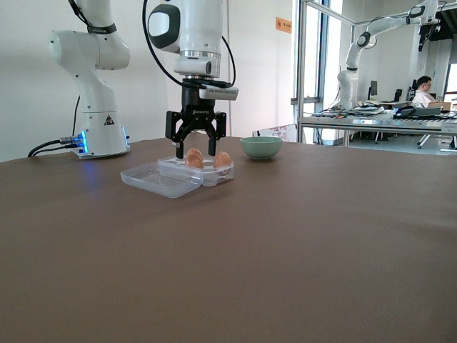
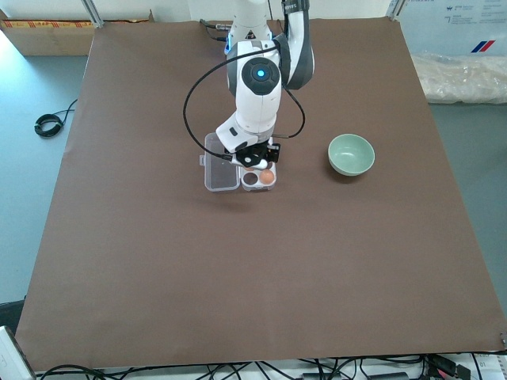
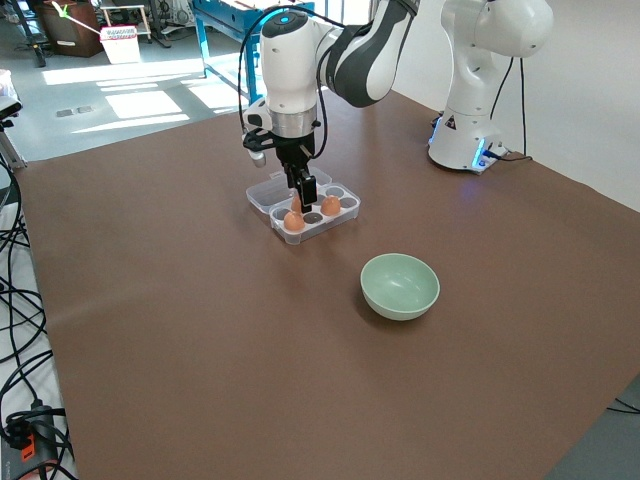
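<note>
An open clear plastic egg carton rests on the brown table with its lid folded back and several brown eggs in some of its cups. My black gripper points down just over the carton, its fingers spread apart and their tips close to the eggs; in the top view nothing shows lifted between them. A pale green bowl stands empty on the table, to the right of the carton in the left view and nearer in the right view.
The brown table is clear over its front and sides. My arm's white base stands at the back. Loose cables run along the outer table edge.
</note>
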